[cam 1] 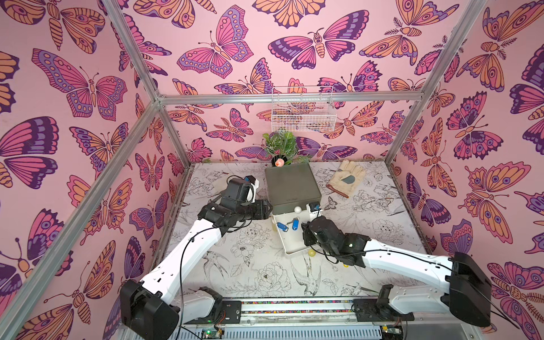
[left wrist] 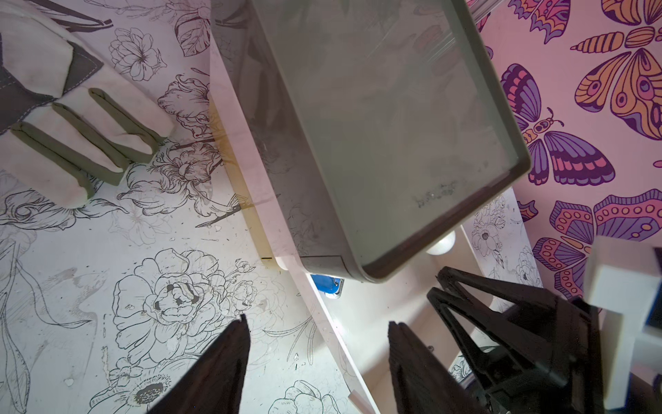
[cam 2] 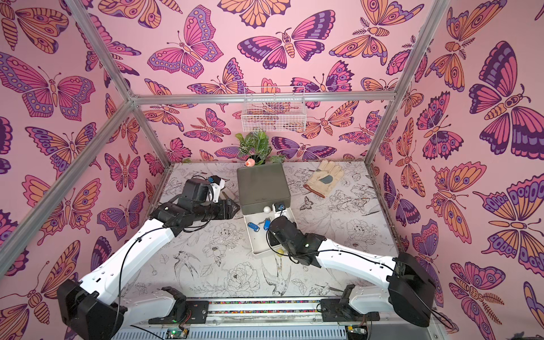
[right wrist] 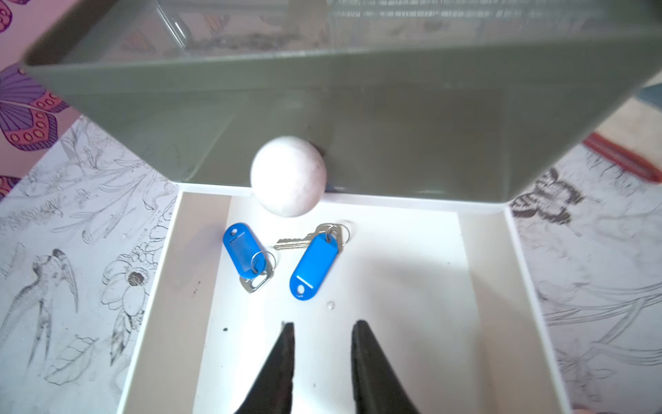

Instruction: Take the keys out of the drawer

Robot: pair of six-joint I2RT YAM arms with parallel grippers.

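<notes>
The white drawer point(cam 1: 293, 243) is pulled out from the grey-green box point(cam 1: 293, 181). Inside lie two blue key tags with rings, the left tag point(right wrist: 242, 249) and the right tag point(right wrist: 313, 267), the latter beside a silver key point(right wrist: 295, 244). A white knob point(right wrist: 288, 176) is on the box's front. My right gripper hangs over the drawer, fingers apart, nothing between them, below the tags in the right wrist view. My left gripper is open just left of the box and drawer, empty.
A work glove point(cam 1: 346, 179) lies right of the box. A plant point(cam 1: 280, 144) stands behind it, under a wire basket point(cam 1: 303, 119). The table point(cam 1: 260, 274) is clear in front, apart from small yellow items near the right arm.
</notes>
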